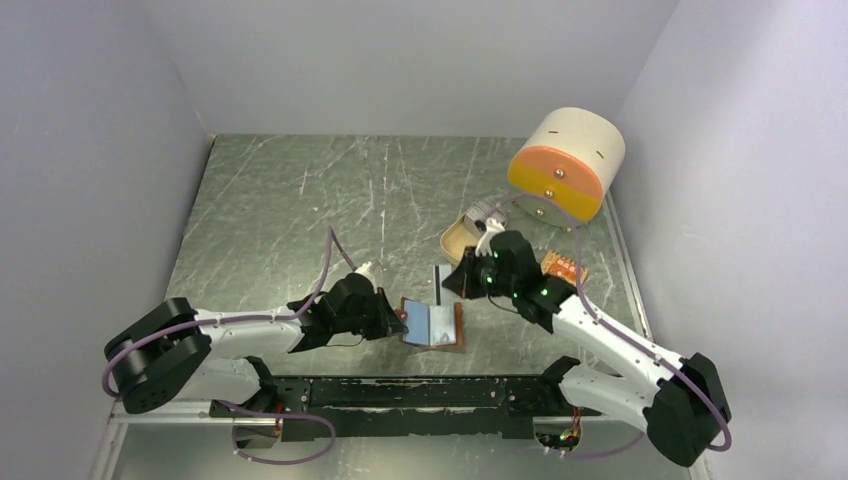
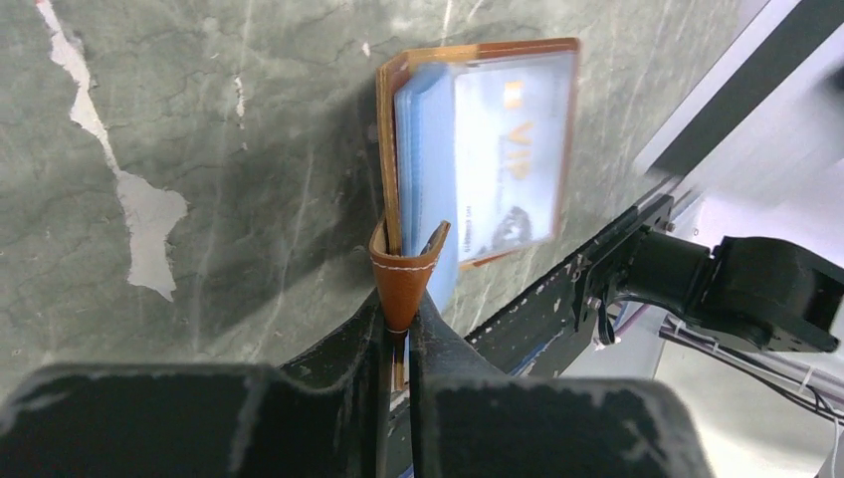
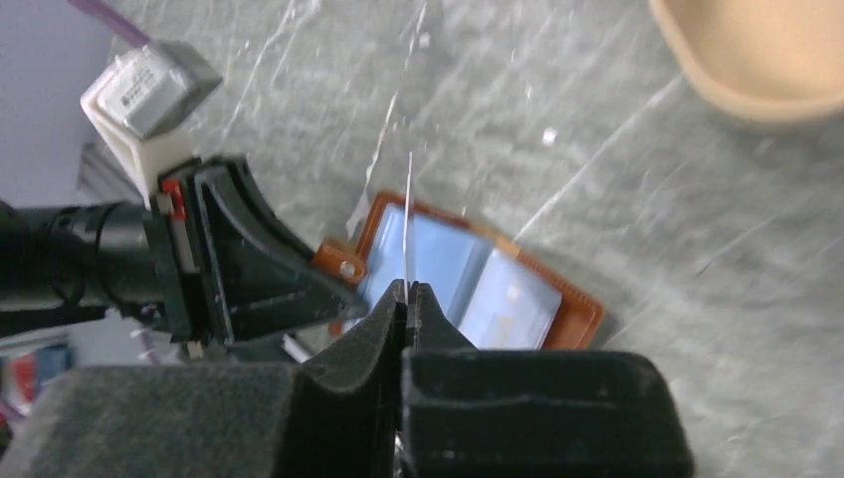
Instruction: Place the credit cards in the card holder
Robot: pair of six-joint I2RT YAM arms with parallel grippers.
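Note:
The open card holder [image 1: 459, 328], brown with pale blue and clear pockets, lies on the grey marbled table near its front edge. In the left wrist view its brown leather strap [image 2: 401, 284] is pinched by my left gripper, which is shut. A white card with a black stripe [image 1: 445, 272] hangs from my right gripper [image 1: 460, 284], just behind the holder and apart from it. The right wrist view shows this card [image 3: 409, 219] edge-on as a thin line rising from the shut fingertips [image 3: 430, 317]. A "VIP" insert [image 2: 513, 144] shows in one pocket.
A tan bowl [image 1: 453, 245] stands behind the right gripper. A striped rounded cabinet [image 1: 575, 150] is at the back right, with an orange packet [image 1: 563, 266] in front of it. The table's left and back areas are otherwise clear.

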